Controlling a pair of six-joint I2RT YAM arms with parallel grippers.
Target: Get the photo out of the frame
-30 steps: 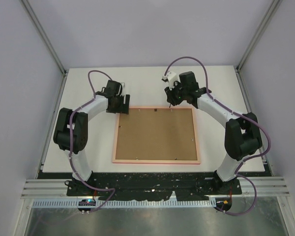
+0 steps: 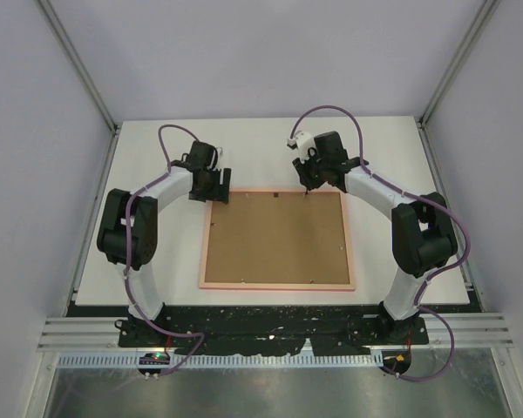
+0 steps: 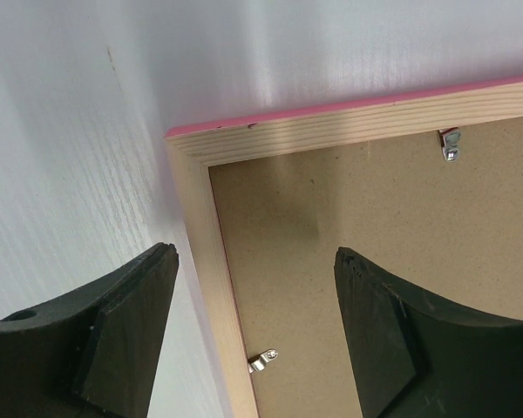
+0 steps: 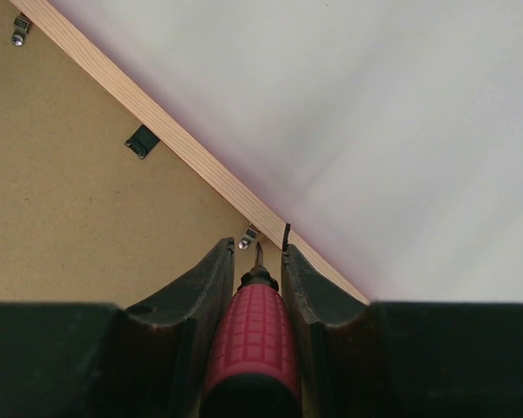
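The picture frame (image 2: 277, 286) lies back side up on the white table, its brown backing board (image 2: 275, 239) still inside the wooden rim. Small metal clips hold the board along the edges. My right gripper is shut on a red-handled screwdriver (image 4: 253, 335). The dark tool tip reaches down at a metal clip (image 4: 248, 236) on the far edge; whether it touches cannot be told. Over the far left corner of the frame, my left gripper stands part open, with nothing between its fingers. Beneath it shows another clip (image 3: 263, 359). The photo is hidden under the board.
More clips sit round the rim, one of them (image 3: 450, 144) along the edge near the left gripper. A dark tab (image 4: 142, 141) lies at the middle of the far edge. White table (image 2: 157, 261) is bare on both sides of the frame.
The right arm has lowered a little toward the frame's far edge, bringing the screwdriver tip down by the clip. My left arm has barely shifted.
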